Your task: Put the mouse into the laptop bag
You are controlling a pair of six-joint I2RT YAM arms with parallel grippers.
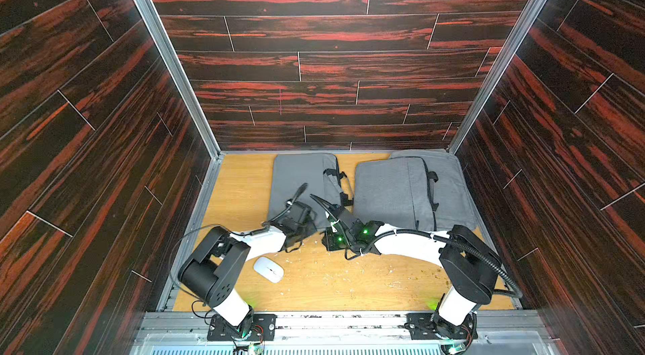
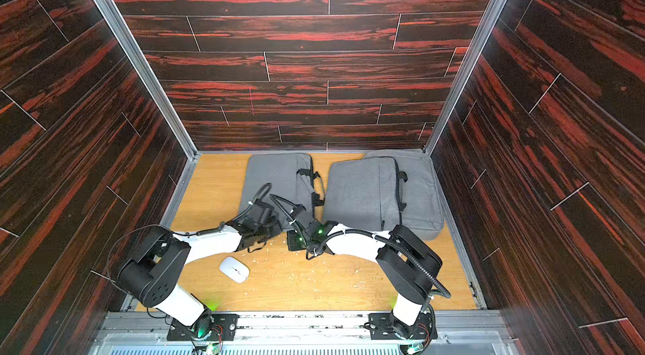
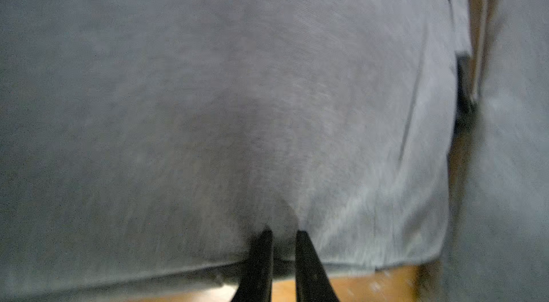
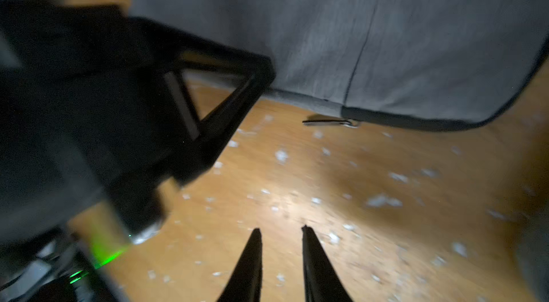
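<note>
The white mouse lies on the wooden table in front of my left arm. A grey bag with black straps lies at the back left. My left gripper is down at this bag's near edge, shut on its fabric; the fingertips are partly in shadow. My right gripper is part open above bare table beside the left arm, near the bag's zip pull, with nothing between its fingers.
Other grey bags lie stacked at the right, close beside the left one. Bare table shows along the front. Walls enclose the sides and back.
</note>
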